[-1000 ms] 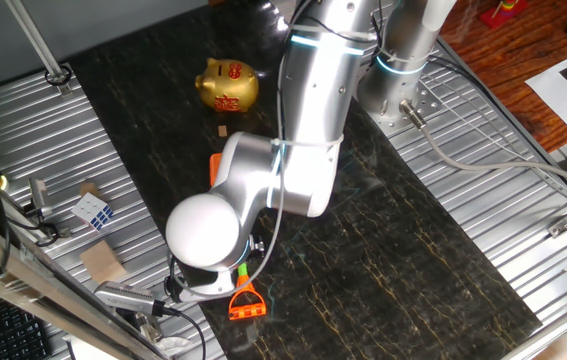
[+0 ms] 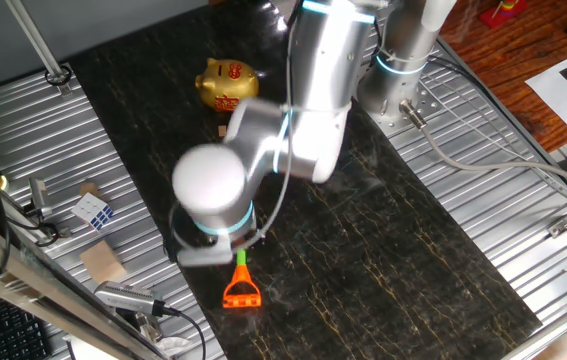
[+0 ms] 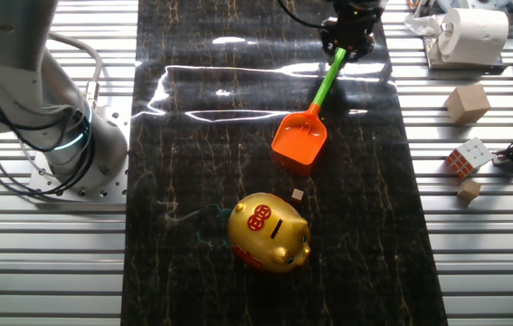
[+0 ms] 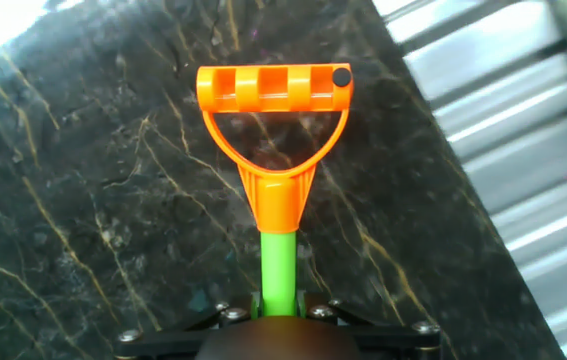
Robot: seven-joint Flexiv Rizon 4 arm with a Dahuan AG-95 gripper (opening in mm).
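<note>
A toy shovel has an orange scoop (image 3: 299, 139), a green shaft (image 3: 329, 79) and an orange D-shaped handle (image 4: 275, 125). In the wrist view my gripper is shut on the green shaft, just below the orange handle. The shaft runs straight between its fingers. From exterior view 1, the orange handle (image 2: 242, 293) sticks out past the wrist, while the arm hides the scoop. Whether the scoop touches the table cannot be told. A tiny wooden cube (image 3: 298, 194) lies close to the scoop's front edge, apart from it.
Beside the cube stands a gold piggy bank (image 3: 270, 233). On the slatted metal side are a wooden block (image 3: 467, 104), a puzzle cube (image 3: 470, 158) and a tissue roll (image 3: 471, 37). The dark tabletop (image 2: 383, 270) is clear toward the robot's base.
The arm and the shovel have shifted together toward the piggy bank and small cube. The scoop, partly visible earlier in exterior view 1, is now behind the arm.
</note>
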